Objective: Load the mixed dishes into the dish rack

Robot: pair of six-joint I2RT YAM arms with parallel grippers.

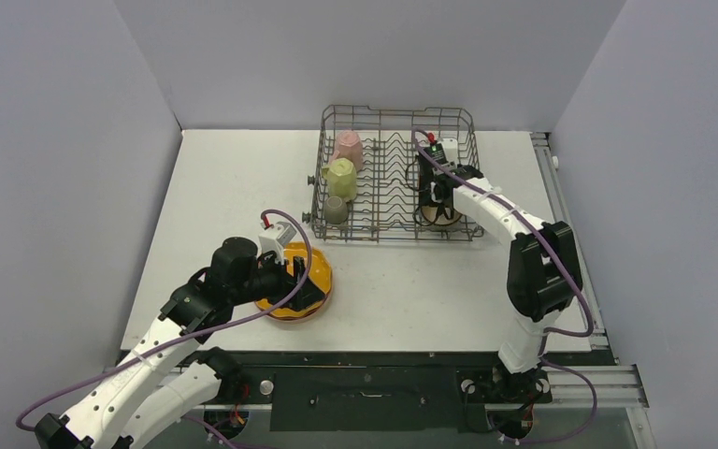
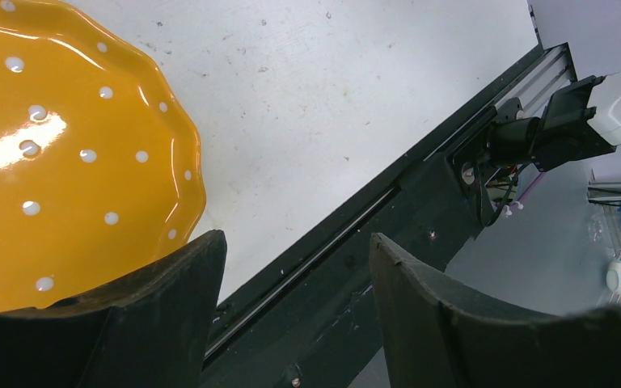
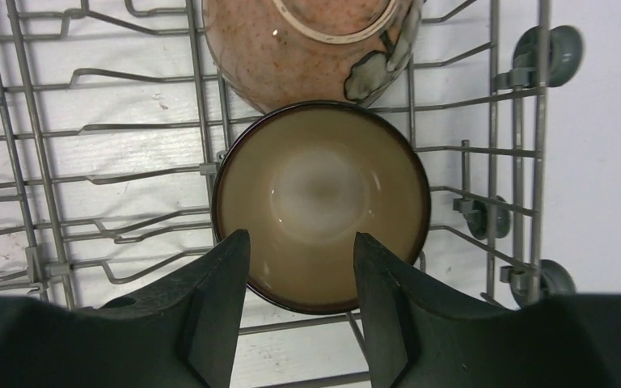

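In the top view, an orange scalloped plate lies on the table, stacked on a pinkish dish whose rim peeks out below. My left gripper is over the plate's right side, fingers apart with nothing between them; white-dotted orange surface fills the left of its wrist view. Over the dish rack, my right gripper stands open. A brown dark-rimmed bowl sits in the rack, its inside facing the camera; the fingertips overlap its near side. Behind it leans a reddish-brown bowl.
A pink mug, a green mug and a grey cup stand along the rack's left side. The rack's middle rows are empty. Bare table lies between the plate and the right arm.
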